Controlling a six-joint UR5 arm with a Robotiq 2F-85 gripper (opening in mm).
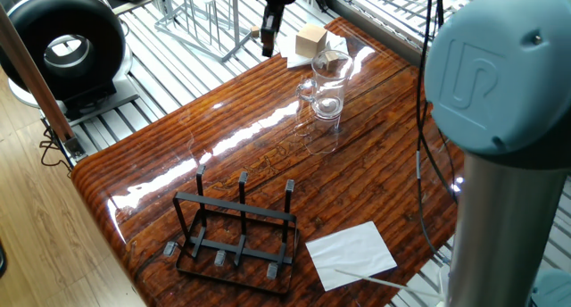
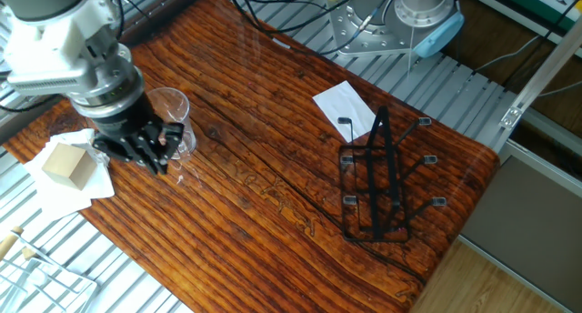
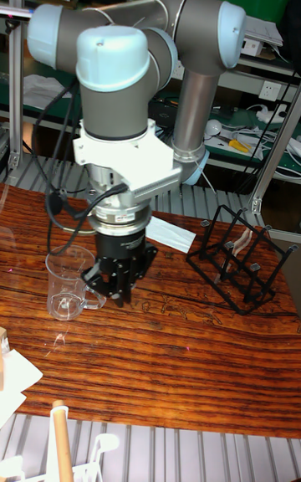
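Observation:
A clear mug [image 1: 332,75] with a side handle stands upright towards the far end of the wooden table. Exterior view 2 shows my black gripper [image 2: 153,160] pointing down and partly covering the mug [image 2: 173,108]. Seen from exterior view 3, the gripper [image 3: 123,294] hangs just right of the mug [image 3: 64,272], overlapping its handle side; contact cannot be made out. In exterior view 1 only its dark end [image 1: 268,46] shows at the top, apart from the mug. Nothing is seen between its fingers, whose spacing is unclear. A black wire rack [image 1: 236,227] stands on the table.
A wooden block [image 1: 310,40] rests on white paper at the table's far edge. Another white sheet [image 1: 351,255] lies beside the rack. Mid-table is clear between mug and rack. Cables [image 1: 419,120] hang along the arm's side.

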